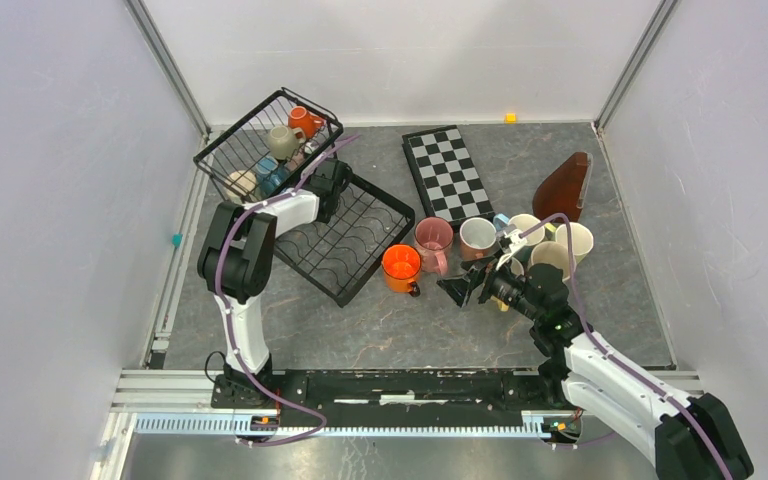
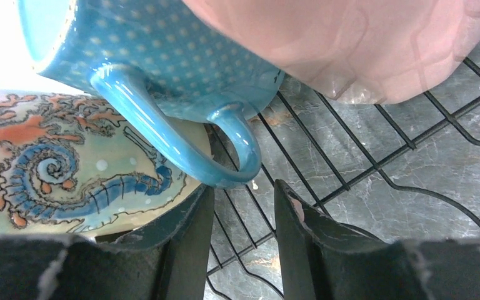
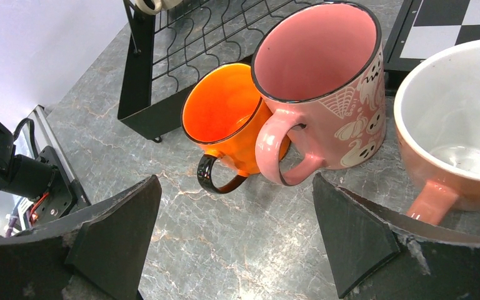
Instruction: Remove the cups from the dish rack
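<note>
The black wire dish rack (image 1: pixel 370 262) has two tiers, with several cups on the raised one. A blue polka-dot cup (image 2: pixel 181 59), its handle towards my left gripper, lies in the rack between a seahorse-patterned cup (image 2: pixel 81 165) and a pink cup (image 2: pixel 375 44). The left fingers are open at the tip of the blue handle, with nothing gripped. On the raised tier are also a red-orange cup (image 1: pixel 305 122) and a beige-green cup (image 1: pixel 283 142). My right gripper is open and empty, in front of an orange cup (image 3: pixel 225 106) and a pink ghost mug (image 3: pixel 325 87) on the counter.
Several more cups, including a white-and-pink one (image 1: pixel 477 236), stand close round the right gripper. A checkered board (image 1: pixel 447 172) lies behind them and a brown container (image 1: pixel 563 187) stands at the right. The front counter is clear.
</note>
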